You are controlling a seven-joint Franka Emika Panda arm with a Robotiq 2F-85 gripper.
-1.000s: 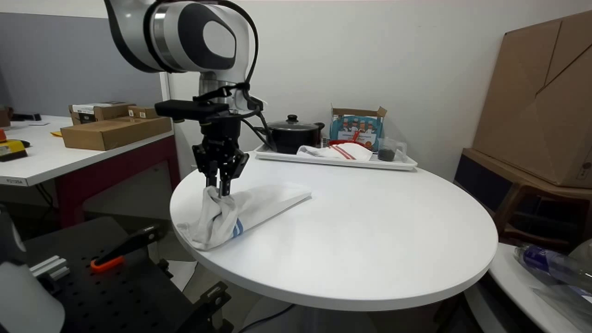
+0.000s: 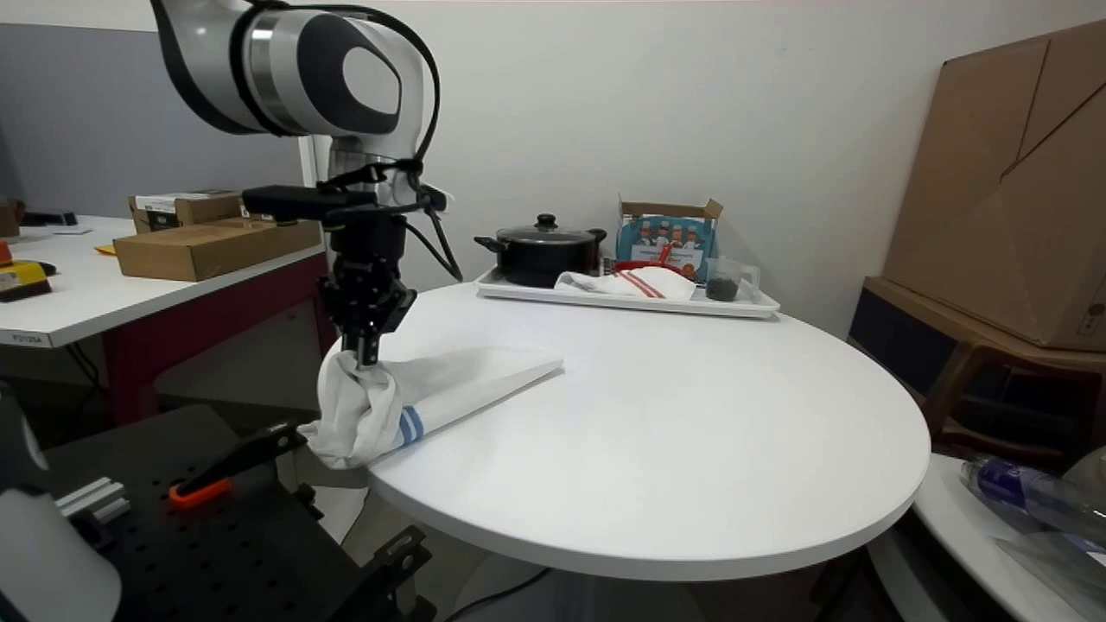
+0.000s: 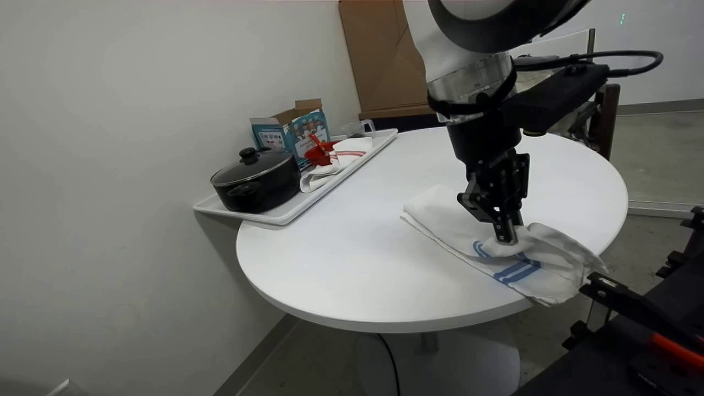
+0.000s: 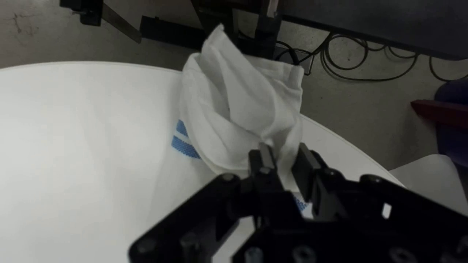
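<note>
A white cloth with blue stripes (image 2: 468,390) lies on the left of the round table. Its near end is bunched up and hangs a little over the edge. My gripper (image 2: 363,358) points down into this bunched part. From the other side, the gripper (image 3: 506,238) also reaches into the cloth (image 3: 455,214), beside the blue stripes. In the wrist view, a fold of the cloth (image 4: 245,94) runs between the fingers, which stand a little apart. Whether they press on the fold cannot be made out.
A white tray (image 2: 539,295) at the back carries a lidded black pot (image 2: 544,254), a red-striped cloth (image 2: 648,282), a box and a clear cup. The middle and right of the round table (image 2: 705,435) are bare. A dark platform (image 2: 207,518) stands near the cloth's hanging end.
My gripper has moved left, and the cloth has slid the same way, its bunched end now past the table edge. The fingers look closer together than before.
</note>
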